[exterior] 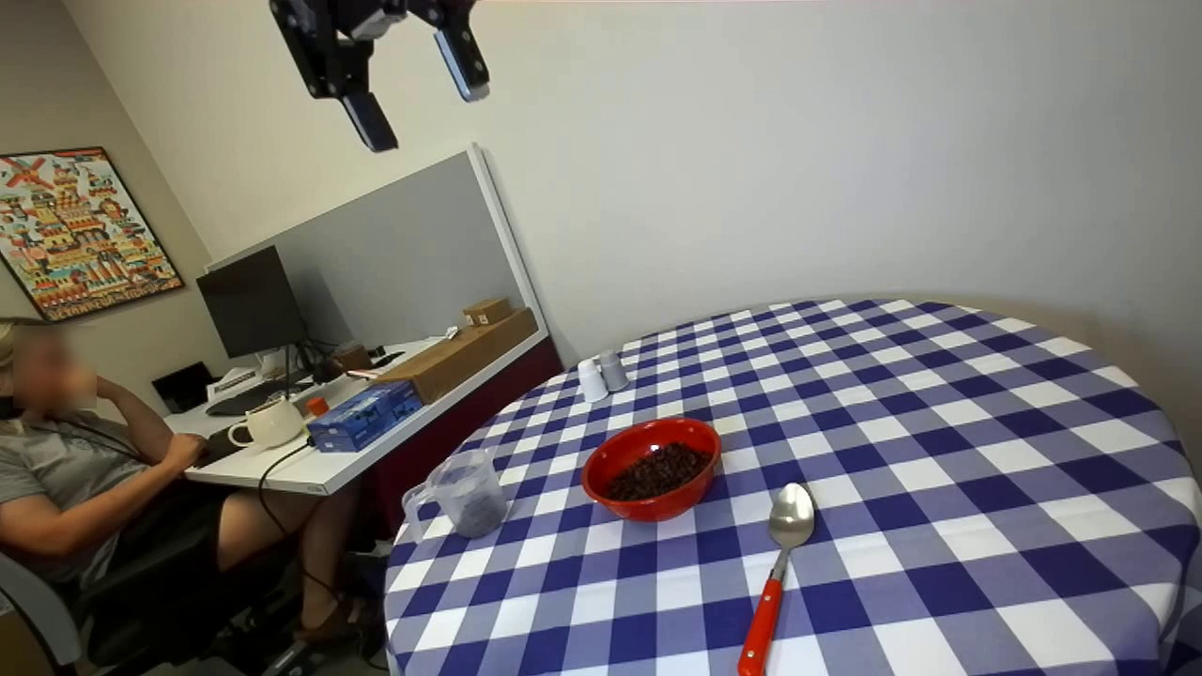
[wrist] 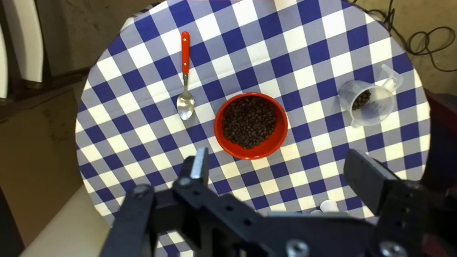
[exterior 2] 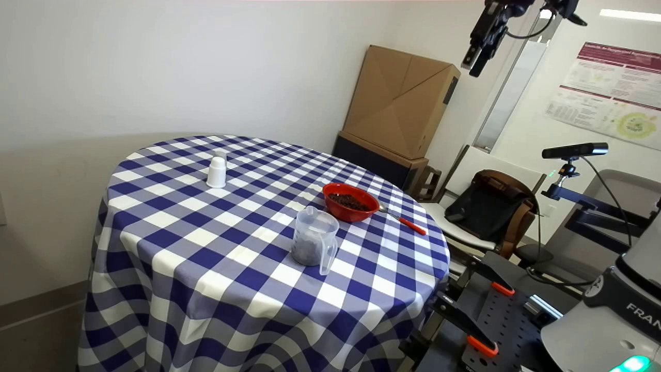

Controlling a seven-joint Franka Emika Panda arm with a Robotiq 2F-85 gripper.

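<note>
High above the round table, my gripper (exterior: 427,114) stands open with its two fingers wide apart and nothing between them. On the checked cloth sits a red bowl (wrist: 219,132) holding dark coffee beans (wrist: 249,122). A clear measuring jug (exterior 2: 315,234) stands upright near the table's edge, with some beans at its bottom. Beside the bowl lies a spoon (exterior: 762,618) with a red handle and a metal head. From the wrist view, bowl, spoon and jug all lie below my gripper, touching none of it.
Two small shakers, a white one (exterior: 592,379) and a grey one (exterior: 613,370), stand together toward the back of the table (exterior: 935,451). Wide stretches of cloth are bare. A person (exterior: 90,462) sits at a desk off to the left.
</note>
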